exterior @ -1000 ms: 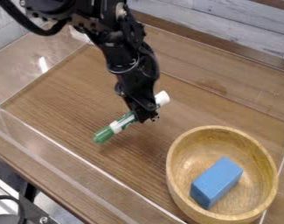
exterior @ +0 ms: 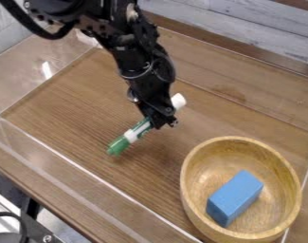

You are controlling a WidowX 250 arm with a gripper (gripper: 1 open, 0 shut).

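Note:
The black arm reaches down from the top left, and its gripper (exterior: pixel 157 116) is low over the middle of the wooden table (exterior: pixel 67 114), at a green and white cylindrical object (exterior: pixel 123 142). This object lies at a slant, its green end toward the lower left and its white end showing at the upper right beside the fingers. The fingertips cover its middle; whether they are shut on it cannot be told.
A tan bowl (exterior: pixel 201 166) with a blue block (exterior: pixel 235 197) inside stands at the lower right. The table is clear to the left and behind. Dark cables show at the lower left edge.
The gripper has shifted very slightly, and the green and white object sits a little further right. The bowl and block are unmoved.

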